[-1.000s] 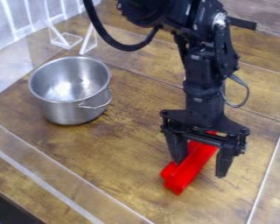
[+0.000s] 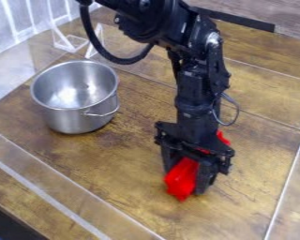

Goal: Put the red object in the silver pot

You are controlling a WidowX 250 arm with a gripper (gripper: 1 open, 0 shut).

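The red object [image 2: 182, 179] is an elongated piece in the front right of the table, largely covered by the black gripper [image 2: 190, 173]. My gripper is shut on it, with red showing between and below the fingers and a bit more at the right side. Whether it touches the table cannot be made out. To the left and farther back stands the silver pot [image 2: 78, 94], upright, its handle toward the gripper. The part of its inside that shows is empty.
Bare wooden table [image 2: 115, 155] lies between gripper and pot. Clear plastic brackets stand behind the pot at the back left. A dark cable loops from the arm above the pot's right side.
The gripper has closed round the red object and shifted left, the red object shifting slightly left with it. Less of the red shows now. The pot has not moved.
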